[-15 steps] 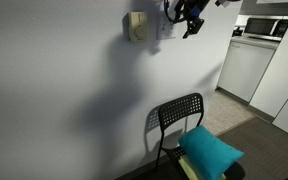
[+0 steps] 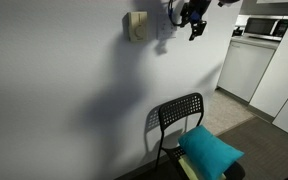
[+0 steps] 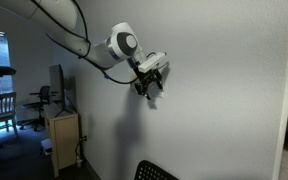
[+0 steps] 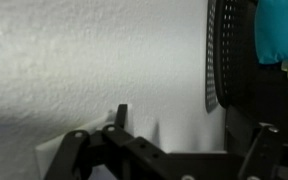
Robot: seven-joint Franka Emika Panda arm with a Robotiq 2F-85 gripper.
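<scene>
My gripper [image 2: 187,22] is high up near the white wall, in front of a small white plate [image 2: 167,29]. To the left of that plate, a beige wall box [image 2: 138,26] is mounted. The wrist view has my gripper with its two fingers [image 4: 116,130] wide apart and only wall visible between them. Behind the left finger lies a white flat piece [image 4: 48,150], partly hidden. In exterior view 2 the arm reaches down to the gripper [image 3: 147,87] beside the wall; whether it touches the wall plate I cannot tell.
Below stands a black mesh chair [image 2: 180,110] with a teal cushion [image 2: 210,152] on its seat. A microwave [image 2: 267,27] rests on a counter at far right. The wall left of the beige box is bare. A wooden cabinet [image 3: 64,140] stands behind the arm.
Over the last second my gripper has shifted only slightly along the wall, a little to the right. Chair, cushion and wall box have stayed in place.
</scene>
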